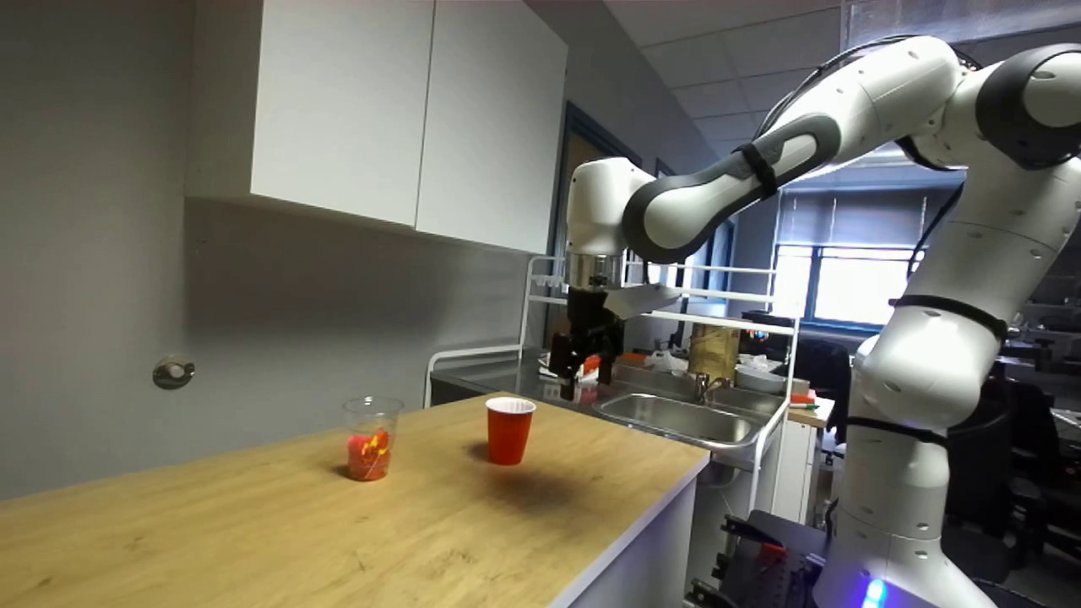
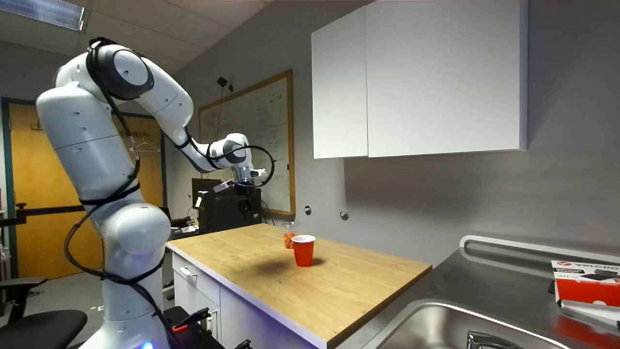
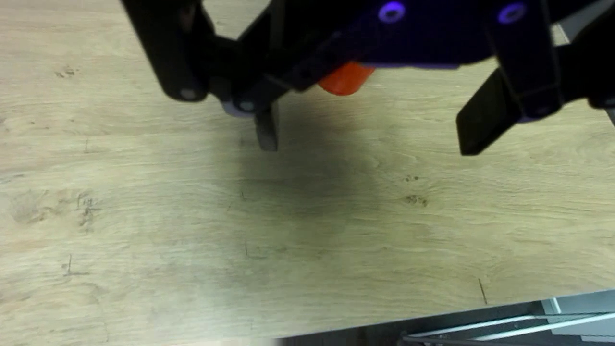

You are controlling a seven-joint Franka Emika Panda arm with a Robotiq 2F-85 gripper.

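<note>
On the wooden counter stands an upright red cup with a white rim. A clear plastic cup with red and orange contents stands beside it, nearer the wall. My gripper is above counter height and apart from both cups. From the wrist view, its fingers are spread wide with only bare wood seen between the tips. Part of the red cup shows there behind the gripper's dark body, which hides the rest. The clear cup is out of that view.
White cabinets hang on the wall over the counter. A metal sink and white rack adjoin the counter's far end. Most of the counter's near part is bare.
</note>
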